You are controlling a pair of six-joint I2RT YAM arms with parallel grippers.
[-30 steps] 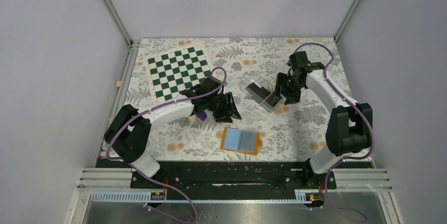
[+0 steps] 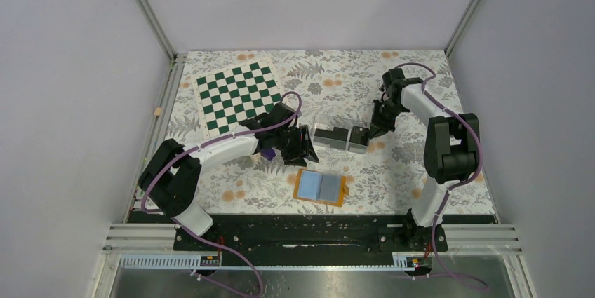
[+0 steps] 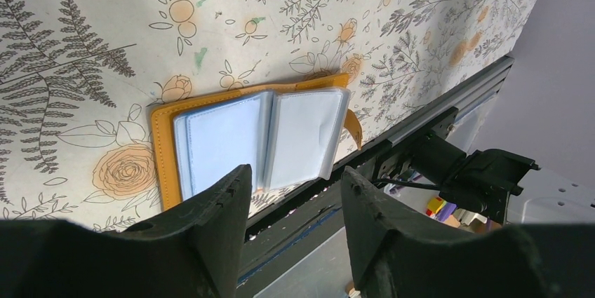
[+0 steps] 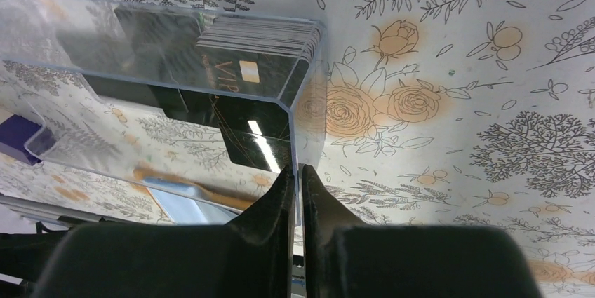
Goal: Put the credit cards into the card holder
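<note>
The card holder [image 2: 319, 187] lies open near the table's front edge, orange-brown with clear sleeves; both sleeves [image 3: 305, 130] show in the left wrist view. A clear plastic box [image 4: 210, 80] holds black cards [image 4: 256, 137], one of them lettered VIP, plus a stack of thin card edges [image 4: 259, 35]. My right gripper is shut on the end wall of this box, at its right end in the top view. My left gripper stands open behind and left of the holder, its fingers apart and empty.
A green-and-white checkered board [image 2: 238, 98] lies at the back left. Something purple [image 2: 268, 153] sits beside the left gripper, partly hidden by that arm. The patterned table is clear between box and holder.
My right gripper has shut on the box's right end. The box has turned from a diagonal to lie nearly level, its left end shifting toward the front and left. The left arm has barely moved.
</note>
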